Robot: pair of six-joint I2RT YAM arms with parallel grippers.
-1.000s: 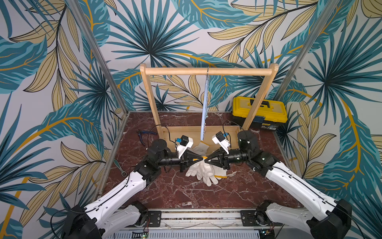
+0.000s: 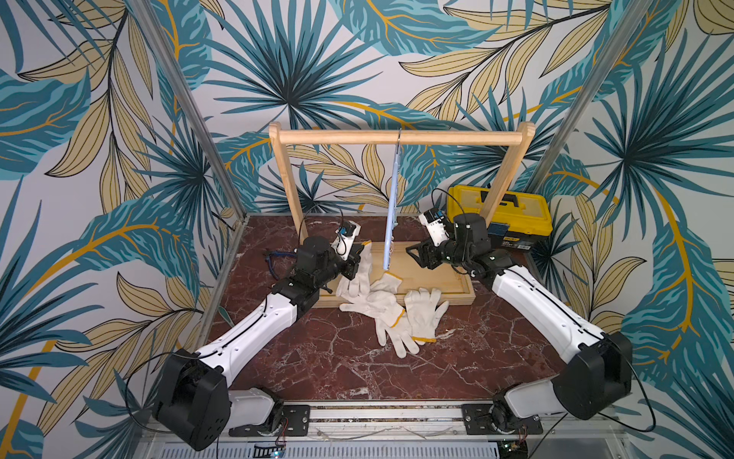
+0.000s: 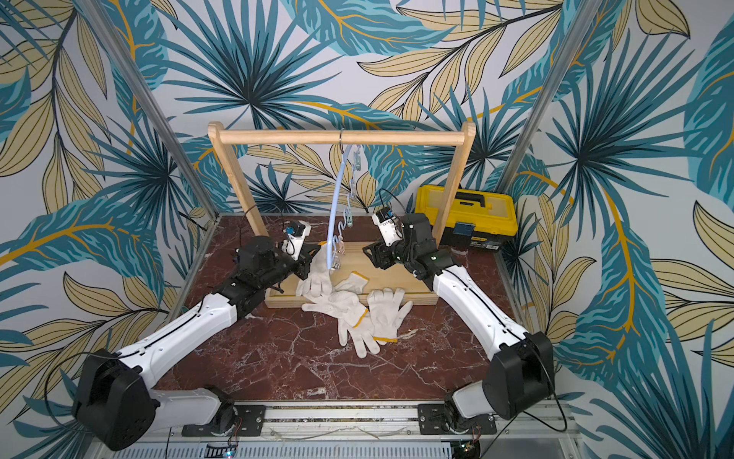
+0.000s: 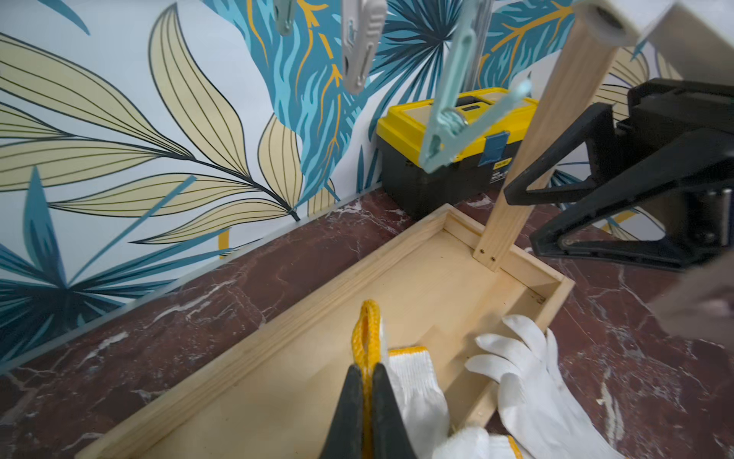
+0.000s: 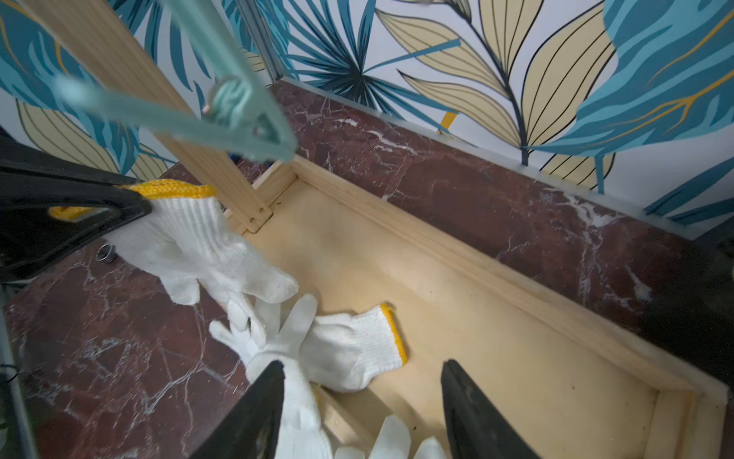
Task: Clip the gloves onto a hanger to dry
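Note:
A white glove with a yellow cuff hangs from my left gripper, which is shut on the cuff edge; the cuff sticks up between the fingertips in the left wrist view. My right gripper is open and empty, right of the hanger. Between the two grippers hangs the pale blue hanger [image 2: 393, 206], end-on to the top views, with clips dangling. A mint clip [image 4: 451, 126] shows close up in the left wrist view. More white gloves [image 2: 393, 321] lie overlapping on the stand's front edge and the table.
The wooden stand [image 2: 344, 137] carries the hanger on its bar, above a shallow tray base [image 3: 424, 267]. A yellow and black toolbox [image 3: 466, 215] stands back right. Front table [image 2: 474, 359] is clear except for the white gloves.
Both grippers were close together at the cuff; they have parted. The left has moved back toward the hanger with the glove, while the right has moved back and away, empty.

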